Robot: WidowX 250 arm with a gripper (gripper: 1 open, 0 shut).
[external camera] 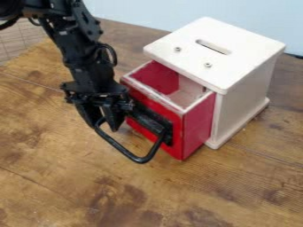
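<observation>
My black gripper (109,113) is low in front of the red drawer (187,135), at the drawer's left side, by its black handle area and a black looped bar (142,158). Whether its fingers are shut on anything is unclear among the dark parts. The red drawer stands pulled out from a white wooden cabinet (243,89), with its inside visible from above and empty where seen. The cabinet's top has a slot and two small studs.
The wooden table (71,186) is clear in the front and at the left. A pale blue wall (166,11) runs behind the cabinet. A mesh object lies at the top left edge.
</observation>
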